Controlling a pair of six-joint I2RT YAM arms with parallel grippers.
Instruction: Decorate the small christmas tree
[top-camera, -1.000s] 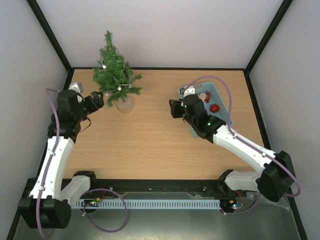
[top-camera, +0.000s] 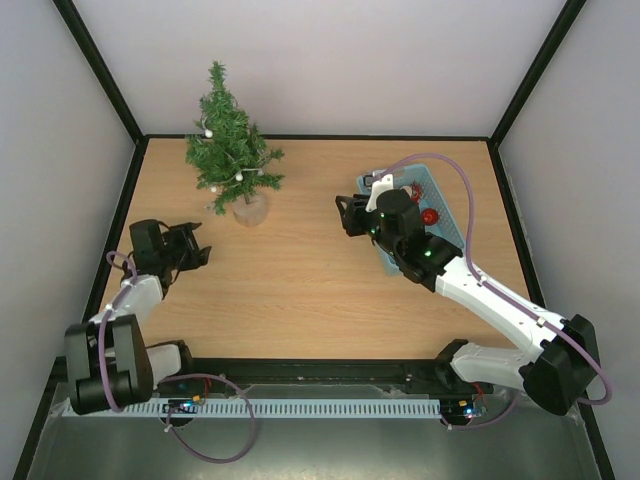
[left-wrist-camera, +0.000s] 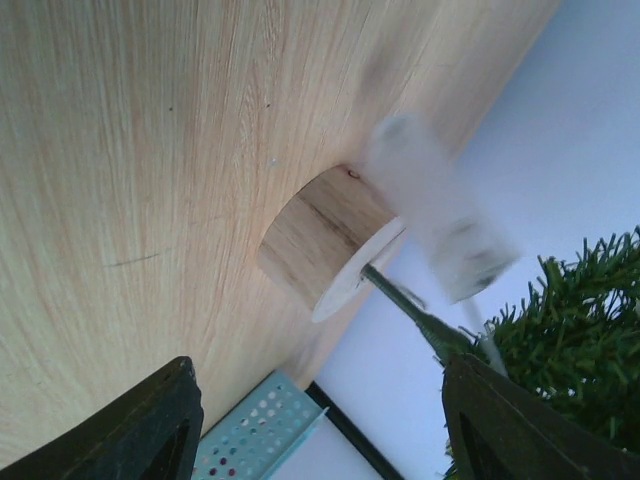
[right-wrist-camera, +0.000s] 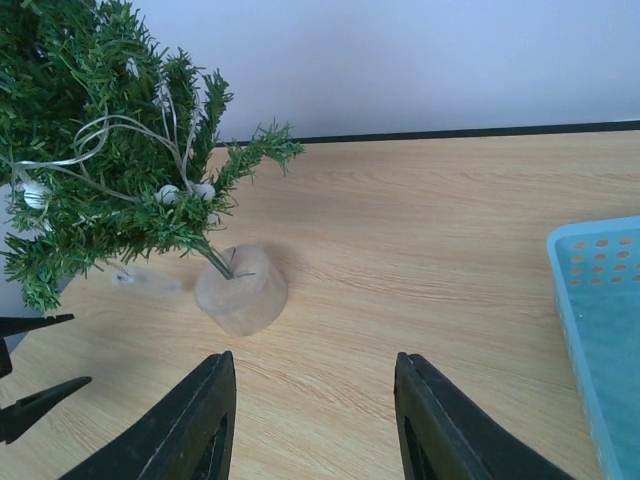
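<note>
The small christmas tree (top-camera: 225, 150) stands at the back left on a round wooden base (top-camera: 250, 210), with white lights or small baubles in its branches. My left gripper (top-camera: 200, 243) is low at the left, below and left of the tree, apart from it, its fingers spread with nothing visible between them. My right gripper (top-camera: 350, 212) is open just left of the blue basket (top-camera: 444, 220), with nothing between its fingers. A red ornament (top-camera: 429, 216) lies in the basket. A blurred translucent piece (right-wrist-camera: 150, 282) shows beside the tree's base.
The middle and front of the wooden table (top-camera: 300, 310) are clear. Walls bound the table at the back, left and right. The right arm partly hides the basket.
My left arm has drawn back from near the tree, down toward the front left. My right arm has shifted only slightly.
</note>
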